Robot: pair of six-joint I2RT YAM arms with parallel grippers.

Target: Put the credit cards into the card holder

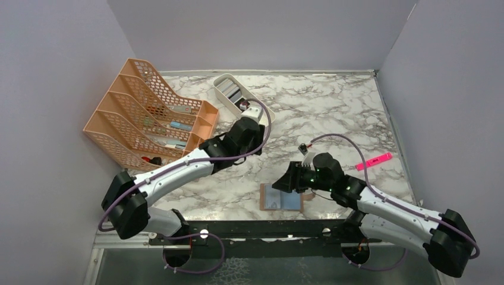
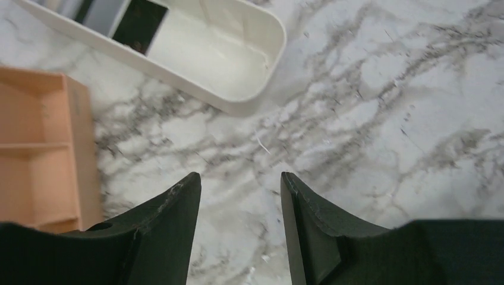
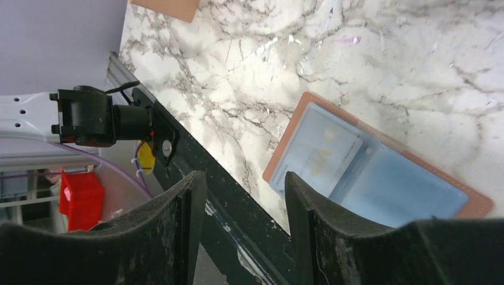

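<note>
The white oblong box (image 1: 262, 108) with cards in grey and black stands at the back centre, partly behind my left arm; its empty end (image 2: 220, 47) shows in the left wrist view. My left gripper is open above bare marble just short of it. A brown card holder (image 3: 288, 135) with blue and clear sleeves (image 3: 392, 184) lies near the front edge; a pale card-like piece (image 3: 321, 151) is in its left side. My right gripper is open above the holder, with nothing between its fingers.
A tan divided organiser (image 1: 208, 113) with small items fills the back left. A pink object (image 1: 374, 161) lies at the right. The marble right of the box is clear. Grey walls surround the table.
</note>
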